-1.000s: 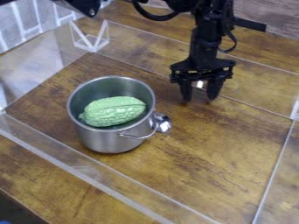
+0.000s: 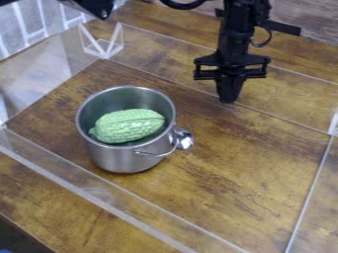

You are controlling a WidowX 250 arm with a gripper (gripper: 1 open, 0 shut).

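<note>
My gripper point(image 2: 227, 81) hangs over the wooden table at the upper middle, a dark shape with its fingertips low; it looks shut, with nothing visible between the fingers. Left of centre stands a steel pot point(image 2: 129, 156) with a green, textured corn-like object point(image 2: 126, 125) lying inside it. The gripper is apart from the pot, above and to its right.
The table point(image 2: 251, 178) is clear to the right of and below the pot. A transparent barrier with a white bracket point(image 2: 103, 42) runs along the left, and clear edging crosses the bottom and right.
The gripper has shifted slightly upward in view, and the small light patch seen between its fingers a second ago no longer shows. The pot and green object stay in place.
</note>
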